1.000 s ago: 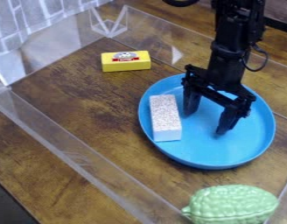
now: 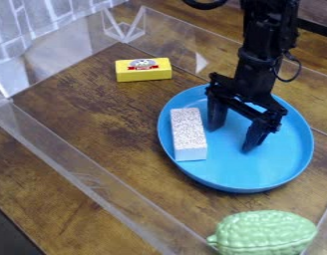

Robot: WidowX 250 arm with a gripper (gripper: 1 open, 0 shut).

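The black arm comes down from the top right, and its gripper (image 2: 245, 122) is low over the blue plate (image 2: 235, 174), with its dark fingers spread open. A white speckled block (image 2: 189, 134) lies on the plate's left side, left of the gripper and apart from it. I cannot tell whether the fingertips touch the plate, and nothing clearly shows between them.
A yellow box (image 2: 144, 70) lies at the upper left on the wooden surface (image 2: 73, 120). A green, bumpy bitter-melon-like object (image 2: 263, 233) sits at the bottom right, near the plate. Clear walls edge the left side, and the wood left of the plate is free.
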